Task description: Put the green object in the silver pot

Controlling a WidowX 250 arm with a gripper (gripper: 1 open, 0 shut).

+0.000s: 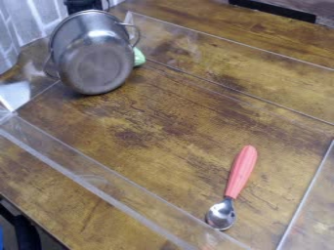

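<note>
The silver pot (94, 61) is at the upper left, tipped away from the camera, its round base and outer wall facing me and its inside hidden. At the top edge, my dark gripper (85, 5) is at the pot's far rim. Its fingertips are hidden, so whether they are shut on the rim does not show. Only a small part of the green object (139, 57) is visible, just right of the pot. The pot covers the rest of it.
A spoon with a red handle (241, 171) lies at the lower right. Clear plastic walls (98, 183) border the wooden table (170, 117). The middle of the table is bare.
</note>
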